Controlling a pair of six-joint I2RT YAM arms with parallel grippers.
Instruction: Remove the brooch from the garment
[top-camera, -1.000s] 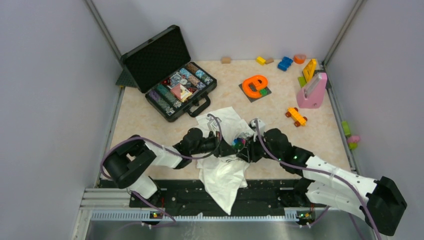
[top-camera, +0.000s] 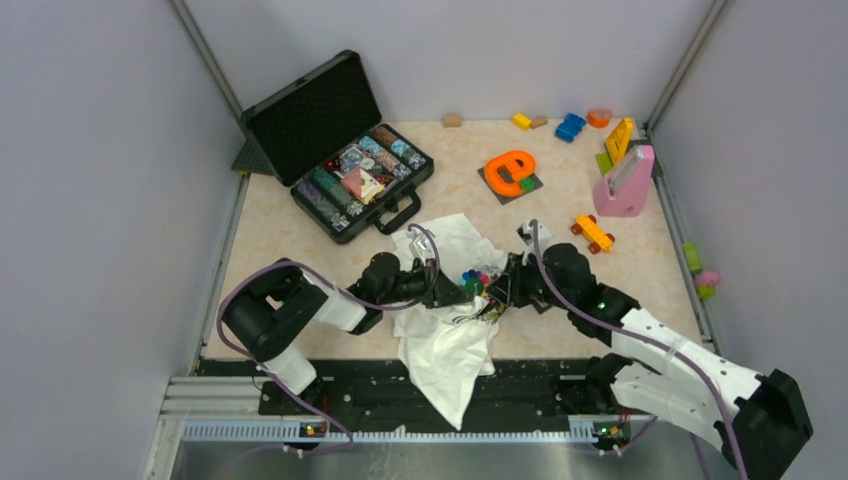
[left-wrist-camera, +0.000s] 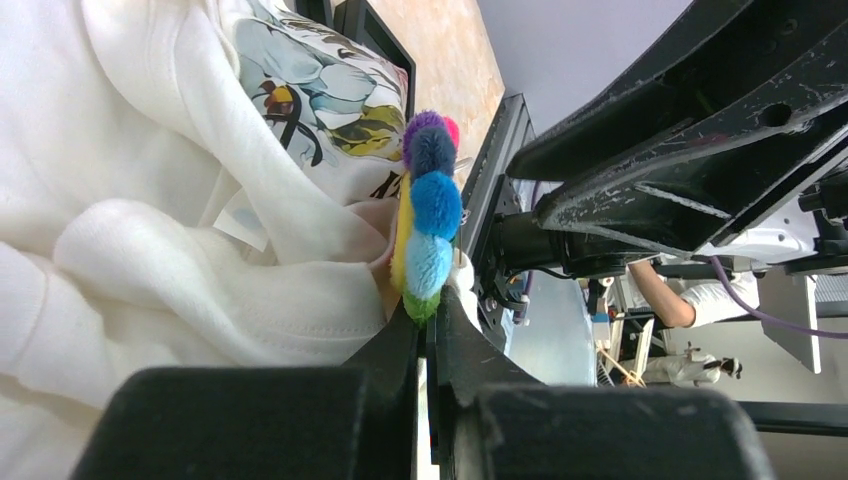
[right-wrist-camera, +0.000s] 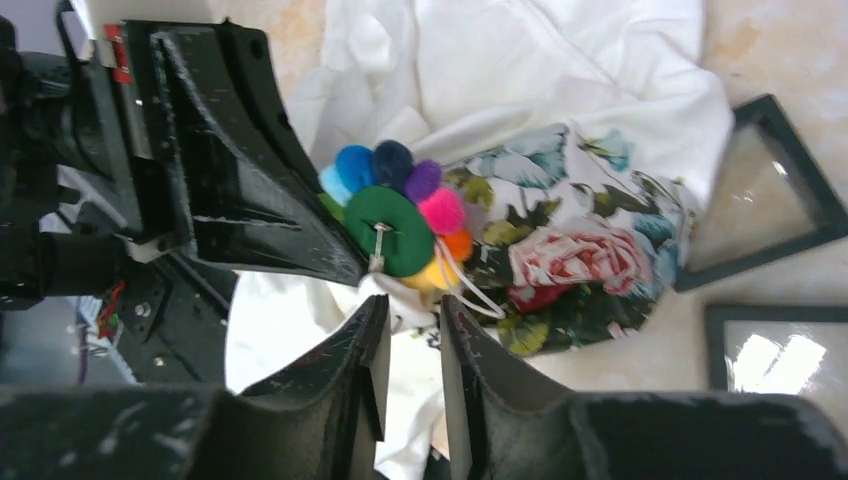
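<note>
A brooch of coloured pom-poms on green felt, with a metal pin on its back, sits on the white garment, beside a floral panel. My left gripper is shut at the brooch's lower edge; in the right wrist view its tip meets the fabric below the pin, and what lies between its fingers is unclear. My right gripper hovers just right of the brooch, part open, fingers apart with nothing visibly held.
An open black case stands at the back left. An orange track toy, a toy car and a pink toy are at the right. Bare table lies left of the garment.
My right gripper has shifted right from a second ago, uncovering more of the brooch in the top view. My left arm moved slightly over the last second.
</note>
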